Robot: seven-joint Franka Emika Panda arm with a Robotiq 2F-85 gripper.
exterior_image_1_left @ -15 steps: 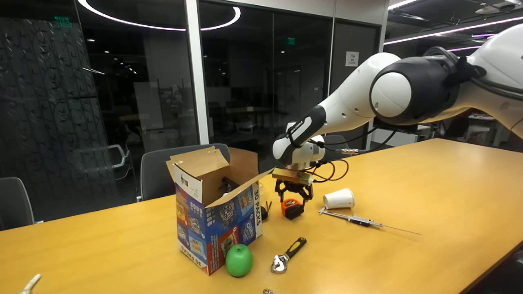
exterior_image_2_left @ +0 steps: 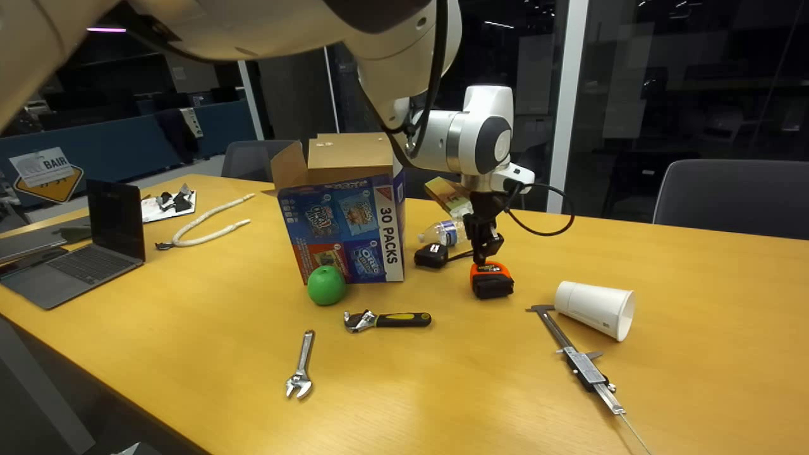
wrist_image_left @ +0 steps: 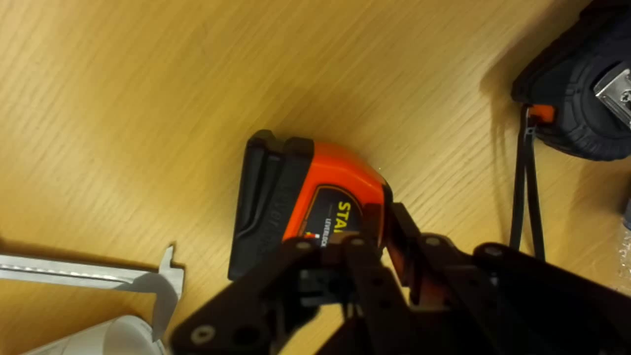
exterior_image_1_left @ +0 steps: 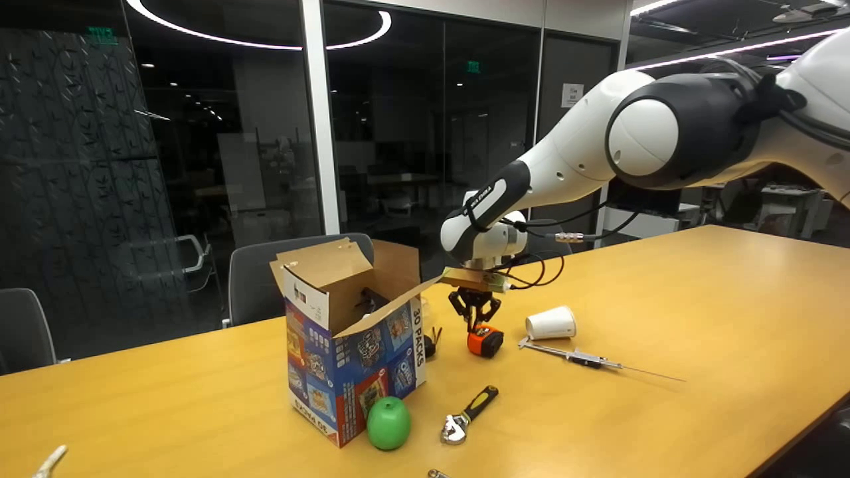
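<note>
The orange-and-black tape measure (wrist_image_left: 340, 168) lies below my gripper, its label facing up in the wrist view. My gripper is shut on its rounded end, one finger over the orange face and the other against its edge. The fingers stand close together, so only that end is between them, and they cover part of the label. In exterior view 1 the tape measure (exterior_image_1_left: 485, 341) sits on or just above the table, under the gripper (exterior_image_1_left: 475, 325); I cannot tell which. From exterior view 2 its black side (exterior_image_2_left: 493, 285) faces the camera.
An open snack box (exterior_image_1_left: 358, 370) stands left of the gripper, a green apple-like object (exterior_image_1_left: 388, 423) at its foot. A second, black tape measure (exterior_image_2_left: 431, 255) and a bottle (exterior_image_2_left: 445, 232) are close by. Calipers (exterior_image_2_left: 584, 364), a white cup (exterior_image_2_left: 595, 307) and wrenches (exterior_image_2_left: 402, 320) lie around.
The gripper's fingers have come together from a wide stance around the tape measure and sit slightly higher. The tape measure has shifted a little right and turned.
</note>
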